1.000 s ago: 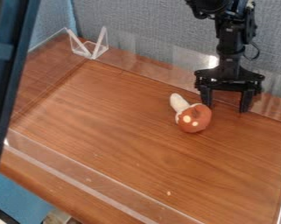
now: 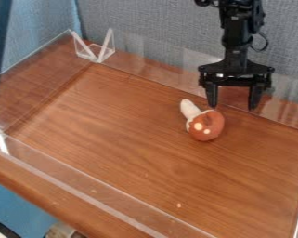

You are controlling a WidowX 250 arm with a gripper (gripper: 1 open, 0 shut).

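Observation:
A toy mushroom (image 2: 204,125) with a red spotted cap and a cream stem lies on its side on the wooden table (image 2: 114,139), right of centre. My black gripper (image 2: 233,100) hangs above and behind it near the back of the table, fingers spread open and pointing down, with nothing seen between them.
A clear plastic piece (image 2: 94,48) stands at the back left corner. Clear plastic strips run along the table's edges, with a grey padded wall behind. The left and front of the tabletop are clear.
The gripper has risen and shifted slightly left since about a second ago. The mushroom has not moved.

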